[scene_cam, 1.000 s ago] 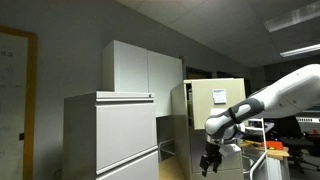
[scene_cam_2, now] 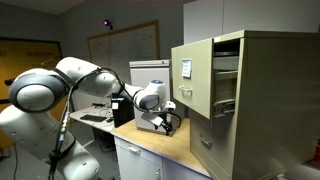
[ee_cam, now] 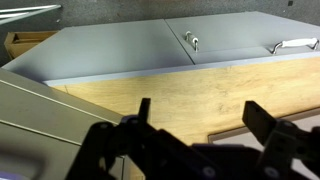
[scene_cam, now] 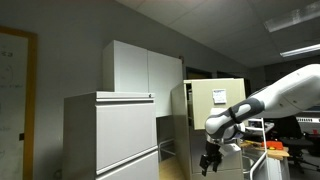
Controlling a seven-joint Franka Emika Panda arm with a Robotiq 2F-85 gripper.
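Observation:
My gripper stands open, its two dark fingers spread apart with only the wooden countertop (ee_cam: 215, 92) visible between them. In exterior view 2 the gripper (scene_cam_2: 176, 122) hangs over the wooden counter, in front of the beige cabinet (scene_cam_2: 275, 100). That cabinet's upper door (scene_cam_2: 192, 80) is swung outward, baring shelves (scene_cam_2: 228, 65) with items on them. A white label (scene_cam_2: 186, 68) is fixed to the door. From exterior view 1, the gripper (scene_cam: 211, 160) appears low in front of the same door (scene_cam: 222, 98). Contact with anything cannot be made out.
Grey cabinet fronts (ee_cam: 110, 55) with a small knob (ee_cam: 194, 41) and a metal handle (ee_cam: 295, 44) border the countertop in the wrist view. A grey drawer cabinet (scene_cam: 125, 130) stands left in exterior view 1. Much of the counter under the gripper is bare.

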